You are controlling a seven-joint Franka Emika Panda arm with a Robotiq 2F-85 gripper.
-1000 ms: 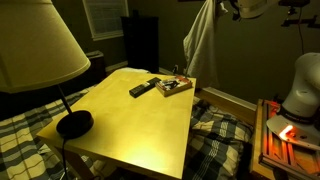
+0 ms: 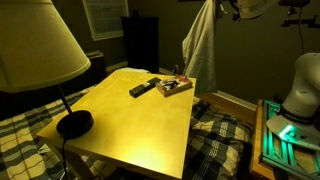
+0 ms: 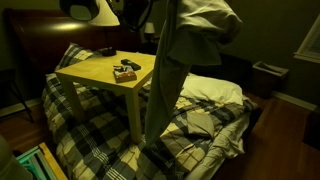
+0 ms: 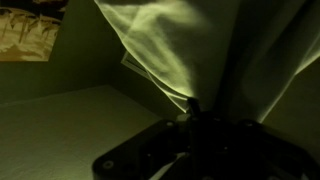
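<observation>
A pale cloth hangs in the air beyond the right side of the table, its top cut off by the frame in exterior view 1. In exterior view 2 the long cloth drops in folds in front of the bed, beside the table. My gripper shows dark in the wrist view, shut where the folds of the cloth gather at its fingertips. Shadow hides just how much fabric lies between the fingers.
The yellow table bears a small box of items, a dark remote and a black-based lamp. Much of the tabletop's front is clear. A bed with a plaid cover surrounds the table.
</observation>
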